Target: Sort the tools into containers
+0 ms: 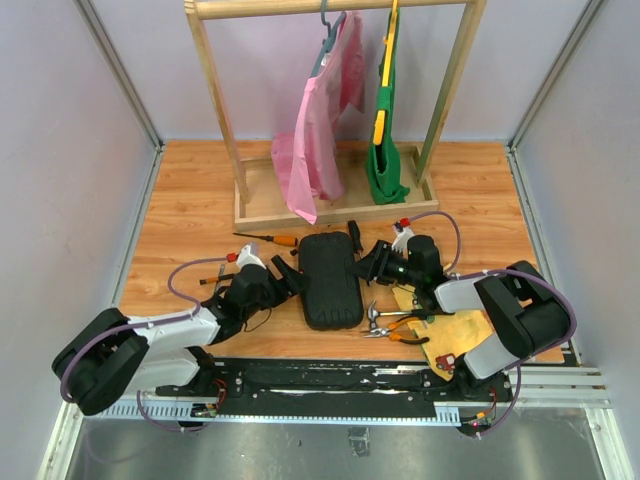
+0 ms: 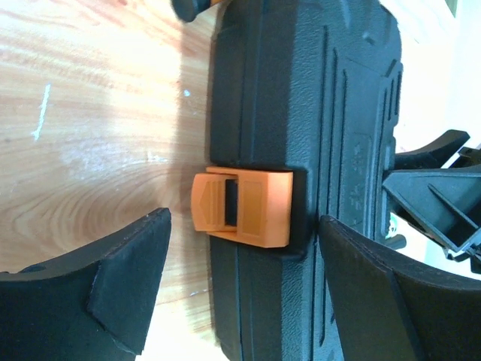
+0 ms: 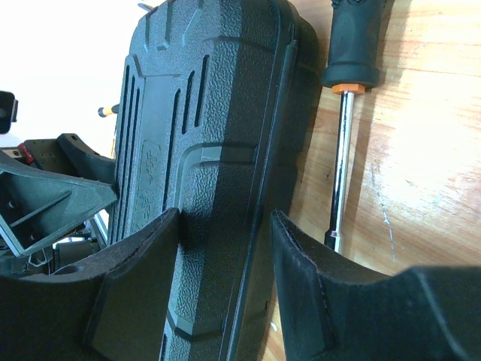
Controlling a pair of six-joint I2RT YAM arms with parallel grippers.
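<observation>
A closed black tool case (image 1: 331,290) lies on the wooden floor between my two arms. Its orange latch (image 2: 259,207) faces the left wrist camera and looks fastened against the side. My left gripper is open around that latch; the right-hand finger reaches over the lid's edge, while the other finger (image 2: 135,263) stands clear of the case. On the opposite long side, my right gripper is shut on the case's edge, one finger on the lid and one along the side wall. The inside of the case is hidden.
An orange-handled screwdriver (image 1: 280,240) lies by the back left corner of the case, a black-handled screwdriver (image 3: 347,83) by its right side. Hammer (image 1: 374,318) and pliers (image 1: 400,338) lie near the yellow cloth (image 1: 455,335). A wooden rack (image 1: 300,217) with hanging aprons bounds the back.
</observation>
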